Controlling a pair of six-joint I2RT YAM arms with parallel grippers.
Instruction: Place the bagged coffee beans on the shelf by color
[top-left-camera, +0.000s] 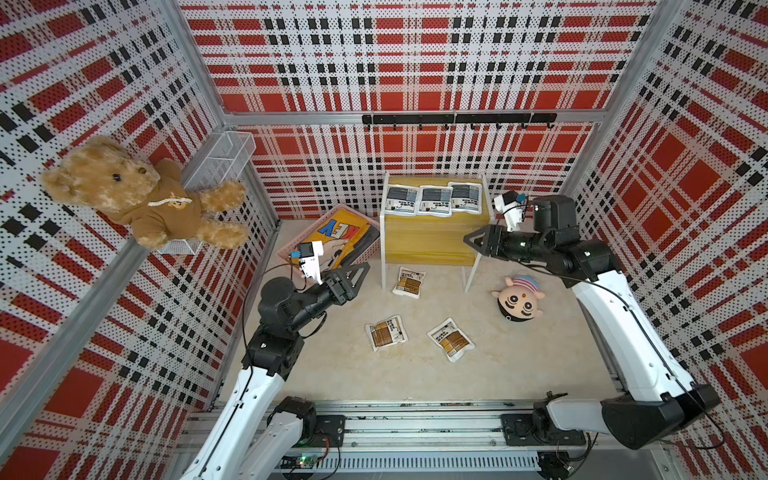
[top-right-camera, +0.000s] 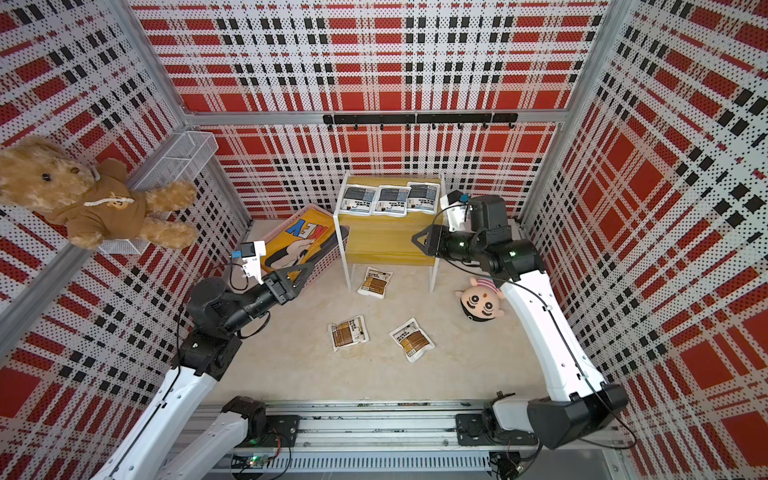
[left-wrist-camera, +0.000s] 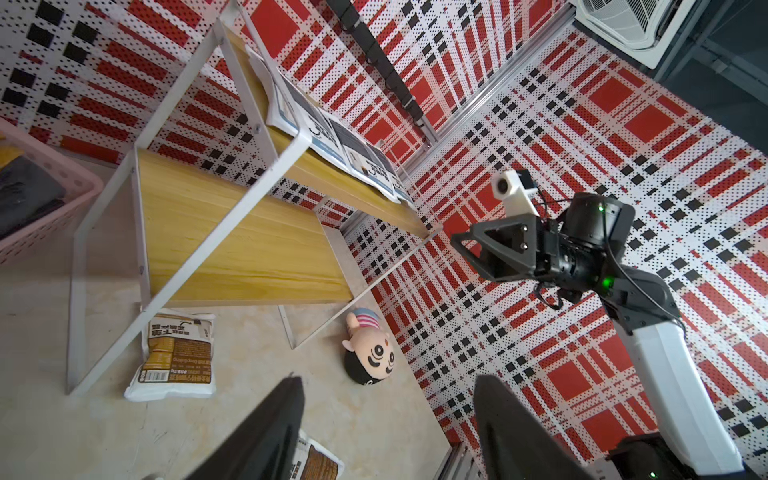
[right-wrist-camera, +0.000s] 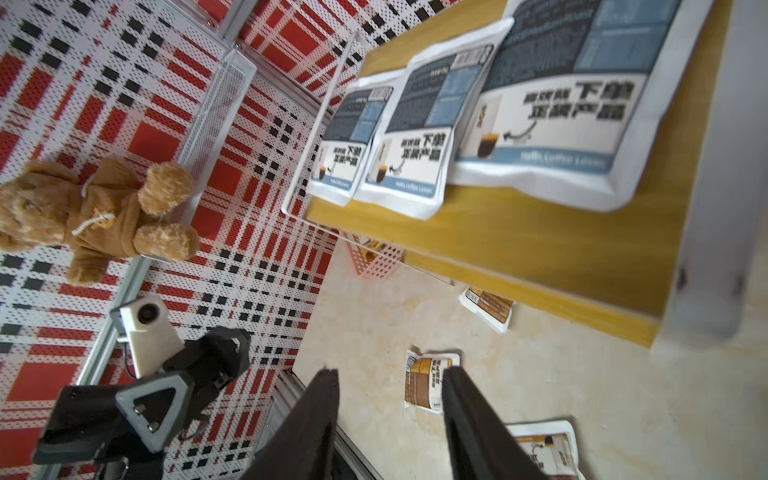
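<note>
Three blue-grey coffee bags lie side by side on the top board of the wooden shelf; the lower board is bare. Three brown coffee bags rest on the table: one brown bag at the shelf's front left foot, a second further forward, and a third to the right. My left gripper is open and empty above the table, left of the shelf. At the shelf's front right edge, my right gripper hangs with its fingers apart and nothing between them.
A pink basket stands left of the shelf. A doll lies on the table to the right, below the right arm. A teddy bear sits in a wire rack on the left wall. The front table strip is clear.
</note>
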